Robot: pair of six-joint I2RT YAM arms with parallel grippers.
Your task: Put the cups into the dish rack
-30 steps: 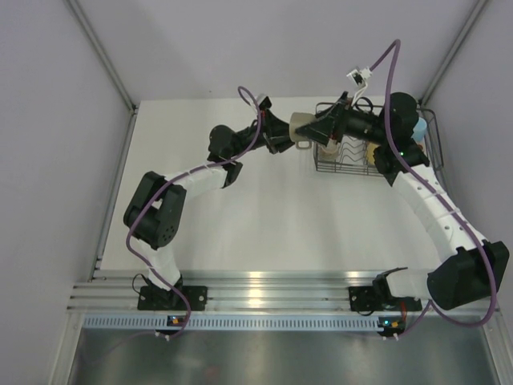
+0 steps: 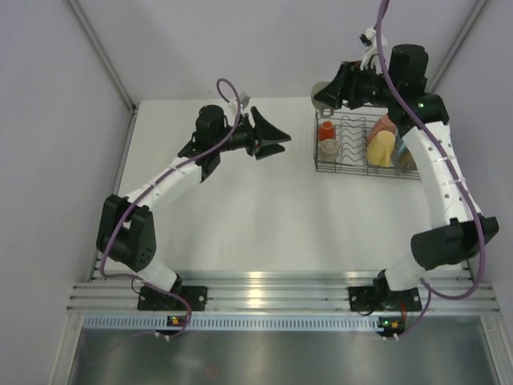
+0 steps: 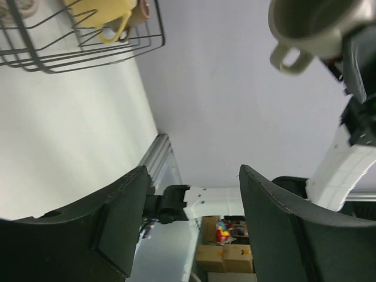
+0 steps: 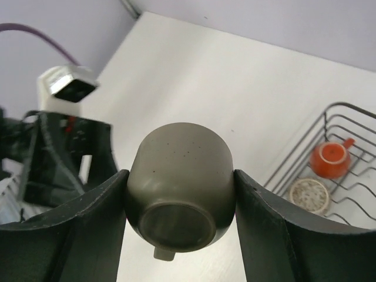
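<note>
A grey-beige cup with a handle hangs in the air, and my right gripper is shut on it. Seen from the right wrist, the cup is squeezed between both fingers, its base toward the camera. In the left wrist view the same cup shows at the upper right, handle down. Left of it, over bare table, my left gripper stands open and empty. The wire dish rack is at the back right. It holds an orange-red cup, a pale cup and a yellow cup.
A pinkish cup also sits in the rack, partly behind the right arm. The white table is clear in front of and left of the rack. A wall rises behind it.
My left gripper has opened and drawn back to the left, away from the cup. The right gripper has carried the cup toward the back and right, to the rack's left corner.
</note>
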